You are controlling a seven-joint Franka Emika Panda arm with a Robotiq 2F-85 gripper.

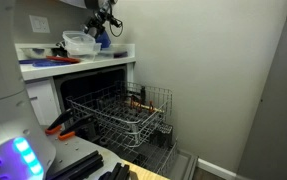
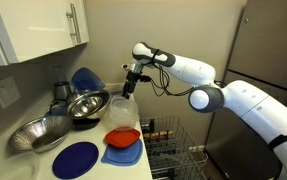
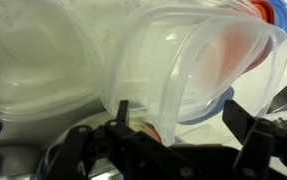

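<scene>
A clear plastic container (image 2: 120, 114) is on the counter beside a flat red lid. My gripper (image 2: 128, 90) is over its upper edge, pointing down. In the wrist view, the container's translucent wall (image 3: 169, 80) runs up between the two dark fingers. The fingers stand wide apart, with space on both sides of the wall, so the gripper is open. Another clear container (image 3: 33, 55) shows to the left there. From the first exterior view, the clear plastic (image 1: 80, 42) lies just under the gripper at the upper left.
Close by are the red lid (image 2: 123, 138), a blue plate (image 2: 76, 160), a blue tray (image 2: 124, 154) and metal bowls (image 2: 87, 105). Below the counter stands an open dishwasher with pulled-out racks (image 1: 133, 125). A white cabinet (image 2: 43, 22) hangs above the counter's left side.
</scene>
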